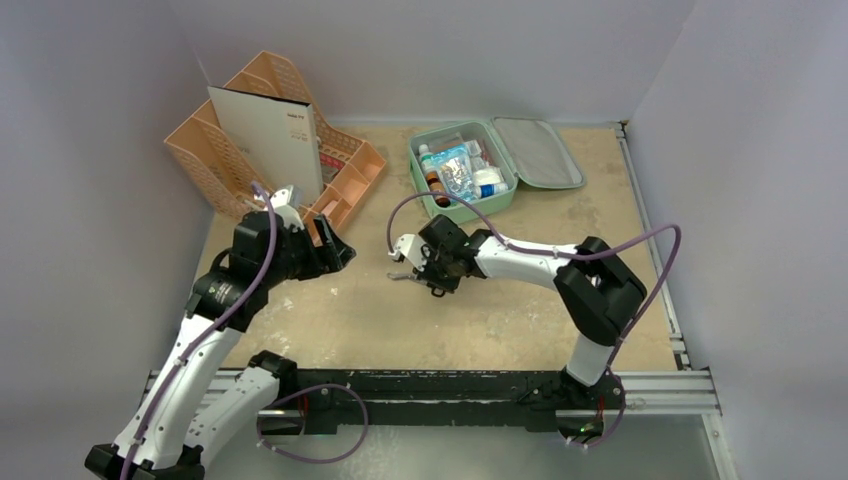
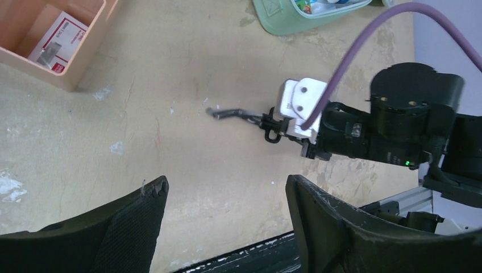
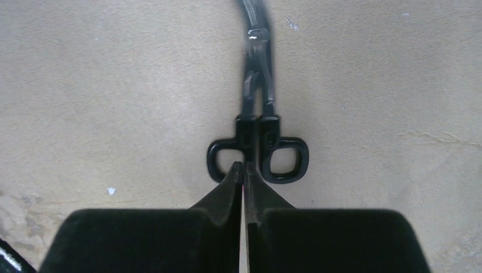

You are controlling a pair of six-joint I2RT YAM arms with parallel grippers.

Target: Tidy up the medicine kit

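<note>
Black-handled scissors (image 3: pixel 256 85), bent at the metal end, hang above the table from my right gripper's fingertips in the right wrist view. My right gripper is shut on them at their finger loops. In the top view my left gripper (image 1: pixel 335 245) hangs near the orange organizer (image 1: pixel 360 180), apart from the scissors, its fingers parted with nothing between them. The green medicine kit (image 1: pixel 425 210) stands open at the back, holding bottles, packets and bags, its grey lid (image 1: pixel 545 150) folded out to the right.
A white board (image 1: pixel 265 135) stands in the organizer, and a small boxed item (image 2: pixel 59 42) lies in one compartment. The table's front and right are mostly clear. Walls bound the back and sides; purple cables loop over both arms.
</note>
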